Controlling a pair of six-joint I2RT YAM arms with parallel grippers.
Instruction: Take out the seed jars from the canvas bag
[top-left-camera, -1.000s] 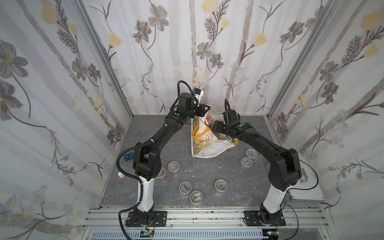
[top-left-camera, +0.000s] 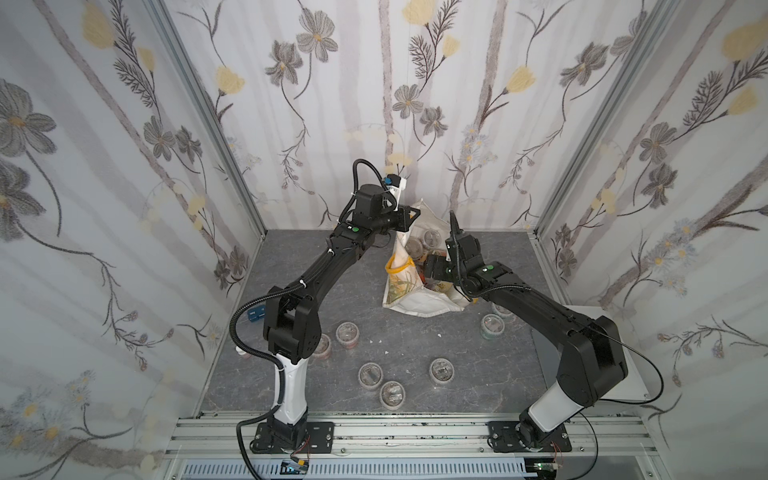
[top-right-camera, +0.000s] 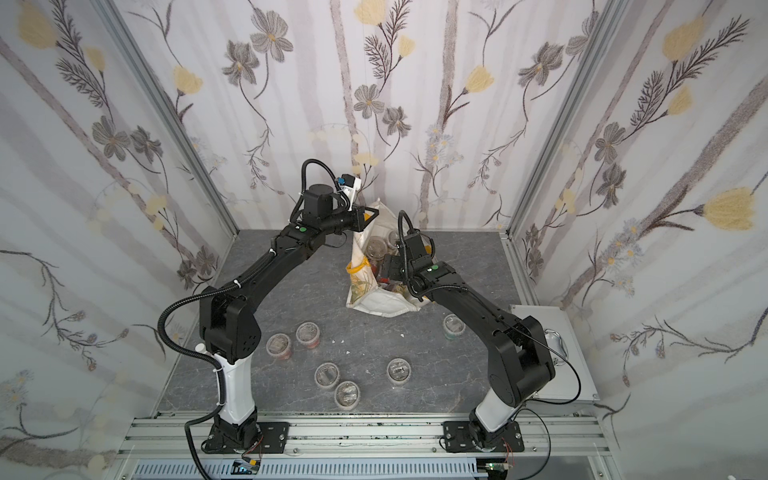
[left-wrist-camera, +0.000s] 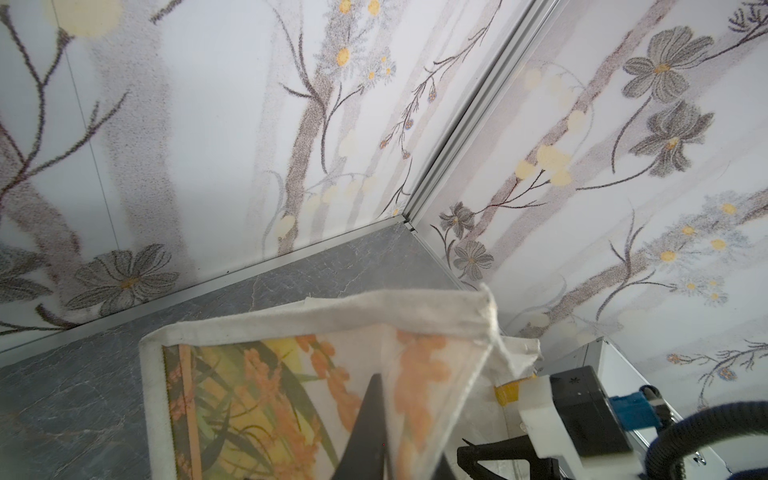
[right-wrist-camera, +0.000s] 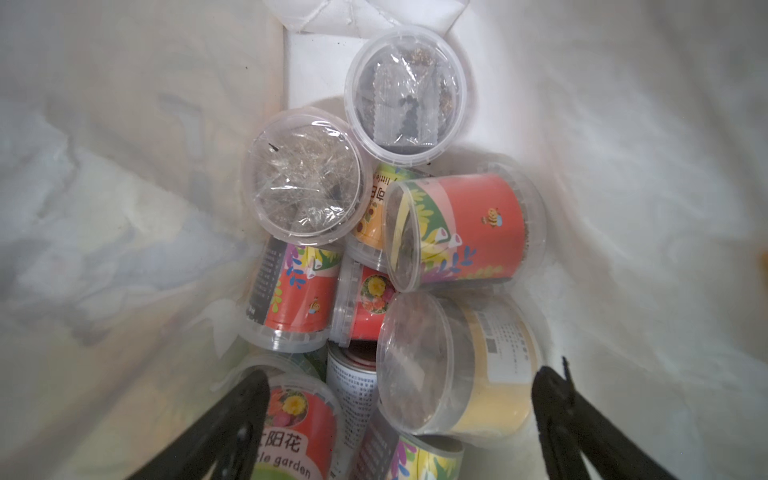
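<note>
The canvas bag (top-left-camera: 424, 300) with yellow handles stands at the back middle. My left gripper (top-left-camera: 408, 220) is shut on its upper edge; the printed fabric (left-wrist-camera: 256, 408) fills the lower left wrist view. My right gripper (top-left-camera: 433, 268) is inside the bag opening, fingers open around nothing visible. In the right wrist view several seed jars lie in the bag: two upright with clear lids (right-wrist-camera: 404, 96), others on their sides, including a red jar (right-wrist-camera: 472, 228) and a yellow-labelled jar (right-wrist-camera: 488, 384), nearest between the open fingers.
Several jars stand on the grey table: front middle (top-left-camera: 392, 394), left (top-left-camera: 346, 334) and right (top-left-camera: 492, 326). A white metal box (top-right-camera: 572, 368) is at the right edge. Bare table lies left of the bag.
My right arm has shifted toward the front and deeper over the bag, whose opening now shows more of the jars. My left arm is nearly still.
</note>
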